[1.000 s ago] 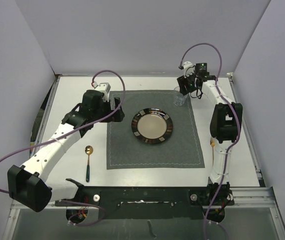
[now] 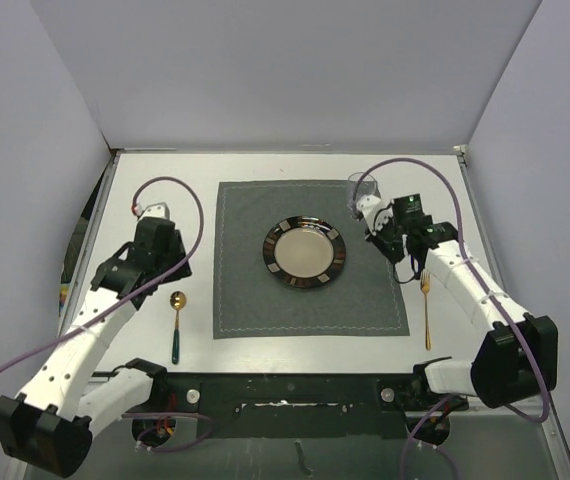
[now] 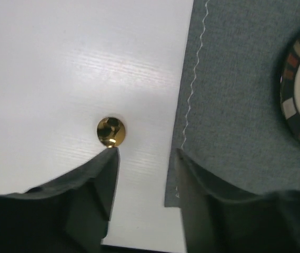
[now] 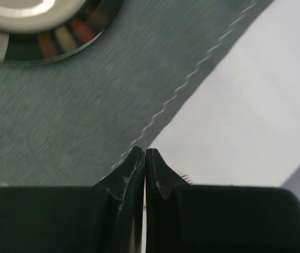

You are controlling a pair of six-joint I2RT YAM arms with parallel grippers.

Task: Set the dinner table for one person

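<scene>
A dark-rimmed plate (image 2: 305, 252) sits on the grey placemat (image 2: 250, 308). Left of the mat lies a spoon (image 2: 176, 325); its gold bowl (image 3: 111, 132) shows in the left wrist view, just beyond my left finger. My left gripper is open above the table, with nothing between its fingers. A gold fork (image 2: 426, 310) lies on bare table right of the mat. Above the mat's right edge, my right gripper is shut, nothing showing between its fingers; the fork's tine tips (image 4: 186, 179) peek out beside them. Behind the right arm, a clear glass (image 2: 363, 178) is partly hidden.
Bare white table (image 2: 175, 170) surrounds the mat on both sides and at the back. Grey walls enclose the workspace at left, right and back. A dark strip (image 2: 290, 405) runs along the front edge between the arm bases.
My left gripper has swung from the mat's left edge toward the spoon. The right one has left the glass and come forward, nearer the fork. Plate, glass and cutlery have stayed put.
</scene>
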